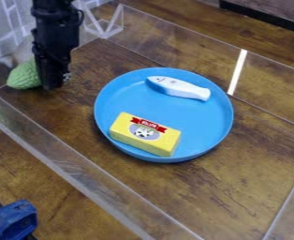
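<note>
My black gripper (54,75) is at the upper left, low over the wooden surface, right beside a green object (23,75) that lies against the clear wall and is partly behind it. Whether anything is between its fingers is hard to see. A blue plate (206,127) holds a yellow box with a red label (144,134) and a white fish-shaped item (180,87).
Clear barriers (84,173) edge the wooden work area. A blue object (8,221) sits outside at the bottom left. Bare wood is open to the right of and below the plate.
</note>
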